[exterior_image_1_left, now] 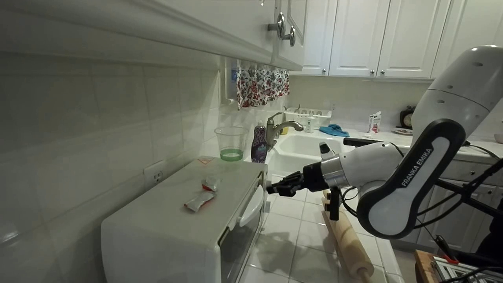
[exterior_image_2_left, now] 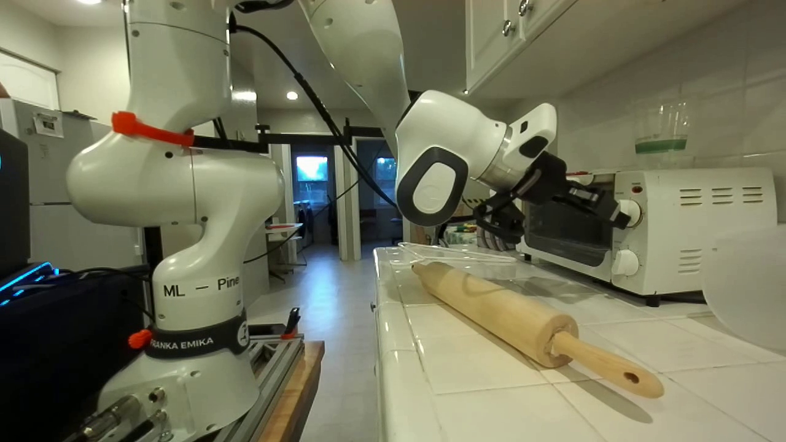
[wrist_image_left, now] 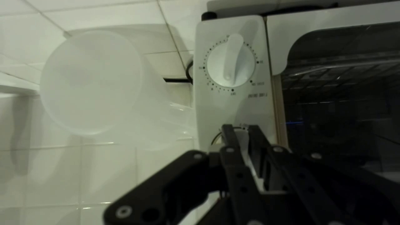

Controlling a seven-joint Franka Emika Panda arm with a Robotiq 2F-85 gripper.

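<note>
The white toaster oven [exterior_image_2_left: 707,221] stands on the counter with its glass door shut. Two knobs sit one above the other on its front panel. In the wrist view my gripper is shut on the upper knob [wrist_image_left: 243,144], one black finger on each side of its ridge. The fingers hide much of that knob. The lower timer knob [wrist_image_left: 230,62] is free and fully in view; the picture there is upside down. From the side, the gripper [exterior_image_2_left: 624,216] reaches level to the panel at the upper knob's height.
A wooden rolling pin [exterior_image_2_left: 501,309] lies on the tiled counter below the arm. Beside the oven is a translucent white container [wrist_image_left: 92,82]. On top of the oven are a clear cup with green liquid [exterior_image_1_left: 231,154] and small wrappers [exterior_image_1_left: 200,201]. The sink [exterior_image_1_left: 301,146] lies beyond.
</note>
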